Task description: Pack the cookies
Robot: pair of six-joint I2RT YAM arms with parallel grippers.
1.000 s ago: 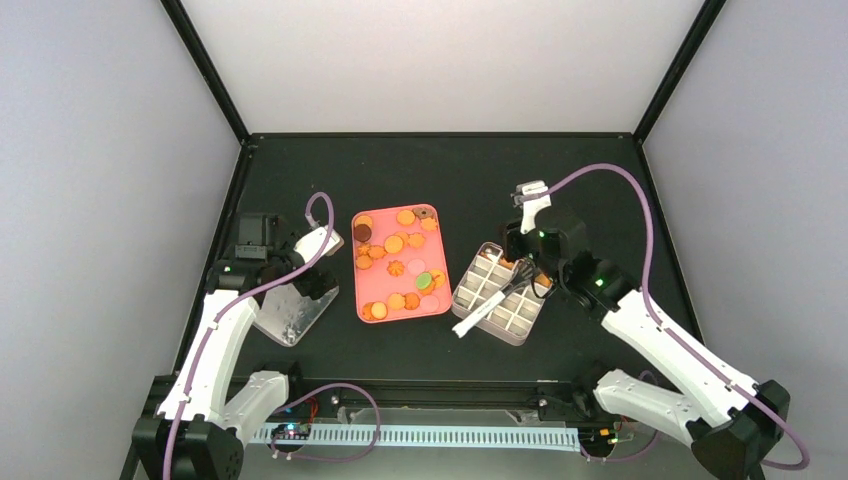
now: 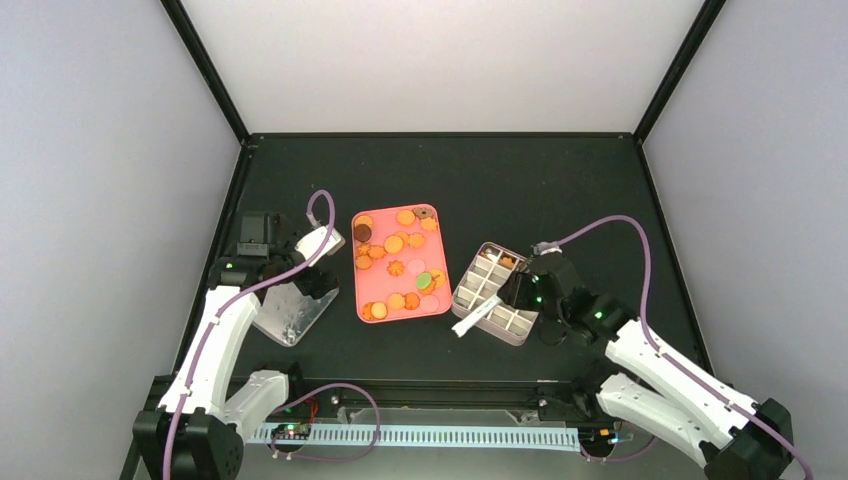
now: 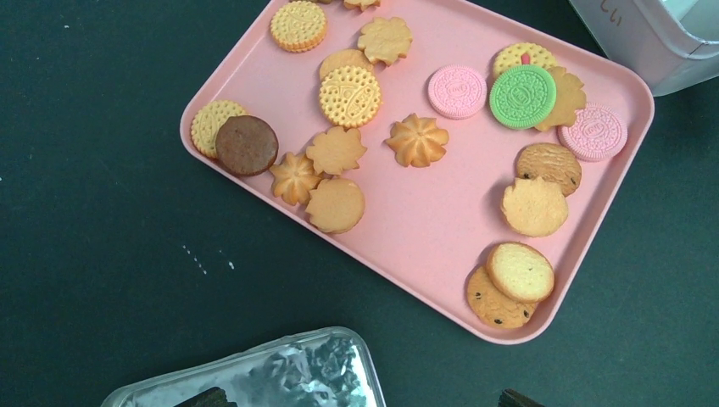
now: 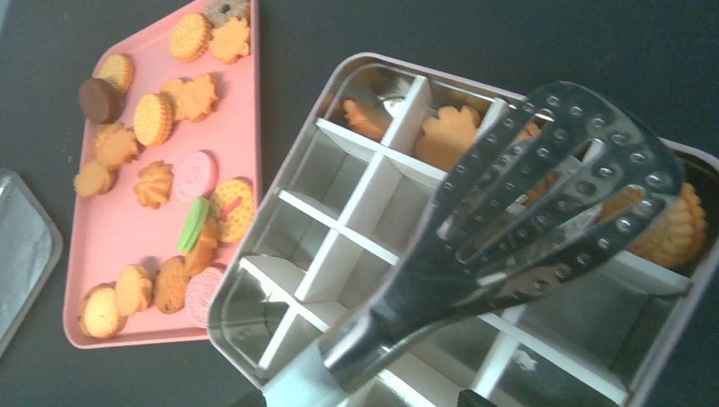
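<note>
A pink tray (image 2: pixel 434 250) holds several assorted cookies, among them a green one (image 3: pixel 522 96) and a chocolate one (image 3: pixel 247 146). To its right, a metal compartment box (image 4: pixel 222 305) has cookies in some back compartments. A metal slotted turner (image 4: pixel 441 280) with a pale handle lies across the box. My right gripper (image 2: pixel 508 298) is low over the turner; its open fingertips barely show at the bottom of the right wrist view, beside the handle. My left gripper is open above the left side of the table, near a foil-lined tray.
The metal tray (image 3: pixel 288 365) sits left of the pink tray, partly under the left arm. The back of the dark table is clear. Side walls border the table.
My right gripper has moved down toward the front over the box and turner. The left arm and the cookies have not visibly moved.
</note>
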